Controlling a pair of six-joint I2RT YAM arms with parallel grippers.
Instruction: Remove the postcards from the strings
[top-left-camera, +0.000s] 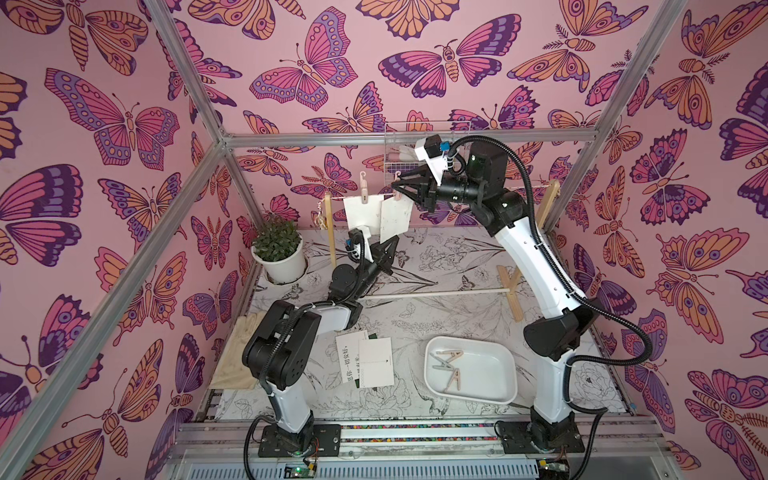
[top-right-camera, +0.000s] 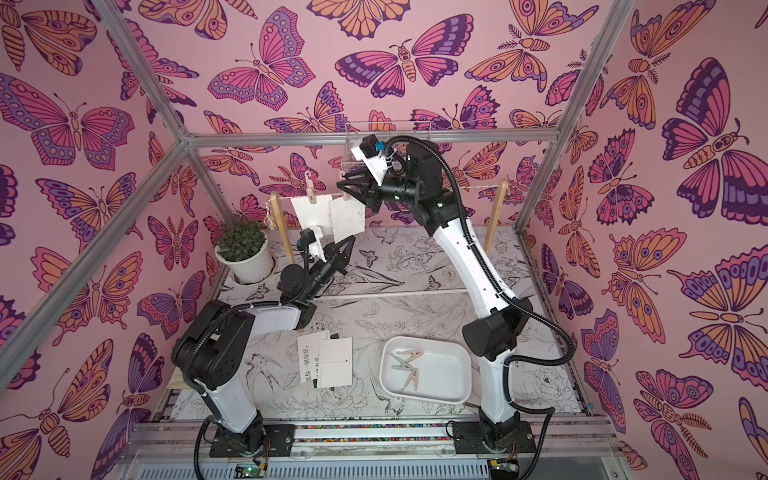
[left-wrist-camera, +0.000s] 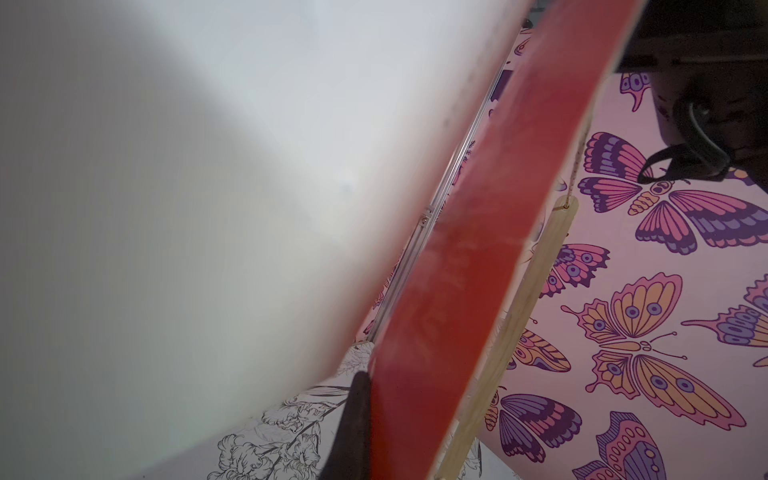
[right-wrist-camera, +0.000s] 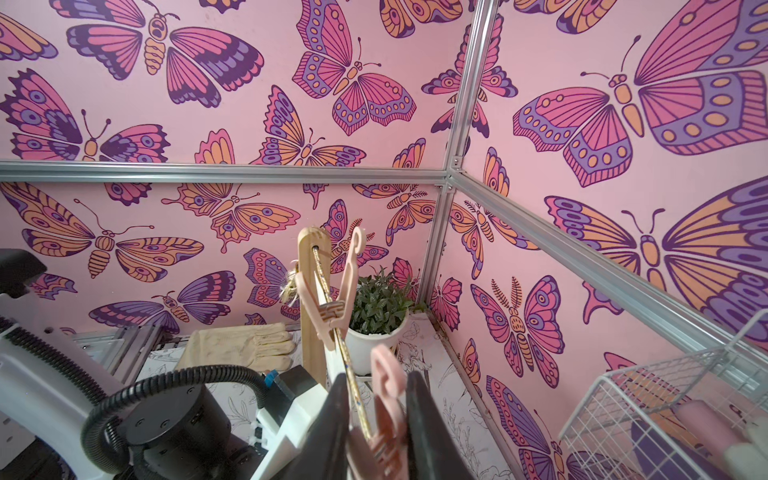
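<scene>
Two postcards hang from the string by pink clothespins. The nearer postcard (top-left-camera: 395, 216) shows a white face in the top views; its red face (left-wrist-camera: 472, 264) fills the left wrist view's middle. At its lower edge my left gripper (top-left-camera: 393, 241) is shut, and the card appears to pass between its fingers; one finger (left-wrist-camera: 352, 436) shows, the other is hidden. My right gripper stands part open around a clothespin (right-wrist-camera: 389, 392) on the string, a gap showing beside it. The second clothespin (right-wrist-camera: 329, 300) clips the other postcard (top-left-camera: 361, 214).
Loose postcards (top-left-camera: 376, 372) lie at the front centre of the table. Beside them, a white tray (top-left-camera: 500, 392) holds several clothespins. Wooden posts (top-left-camera: 329, 232) carry the string. A potted plant (top-left-camera: 277, 248) stands at back left, a wire basket (right-wrist-camera: 640, 416) behind the string.
</scene>
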